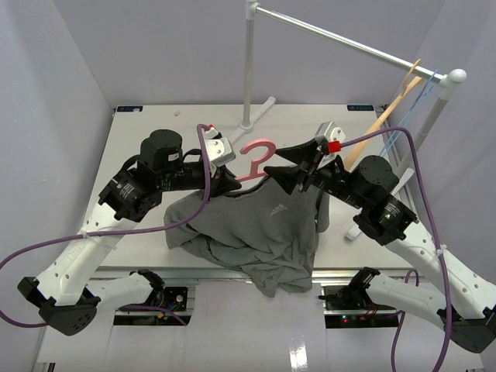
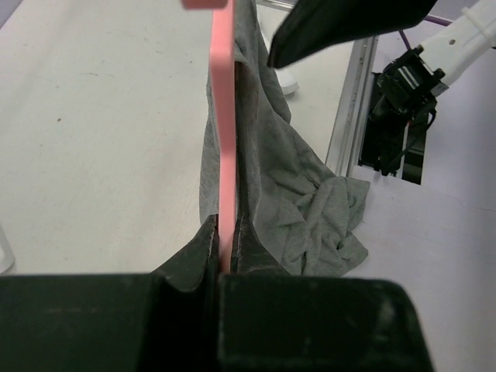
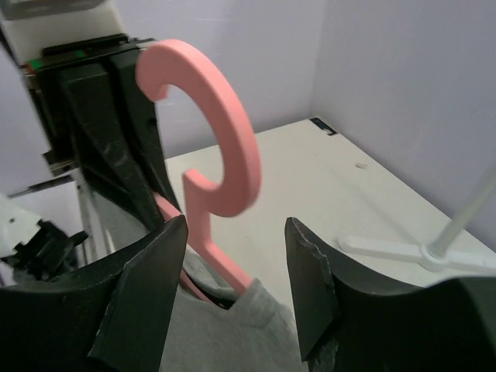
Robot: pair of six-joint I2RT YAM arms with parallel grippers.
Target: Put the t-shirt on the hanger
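A pink hanger [image 1: 258, 146] stands hook-up between my grippers, its lower part inside the grey t-shirt [image 1: 256, 232], which hangs and spreads over the board's front edge. My left gripper [image 1: 231, 181] is shut on the hanger, whose pink bar [image 2: 226, 139] runs into its fingertips in the left wrist view. My right gripper is open beside the hook, with the hook [image 3: 244, 163] in front of its fingers and apparently not held. The shirt's collar lies round the hanger's base below it.
A white rack [image 1: 333, 35] rises behind and to the right, with wooden [image 1: 380, 120] and blue hangers on its bar. The white board [image 1: 139, 124] is clear at the back left.
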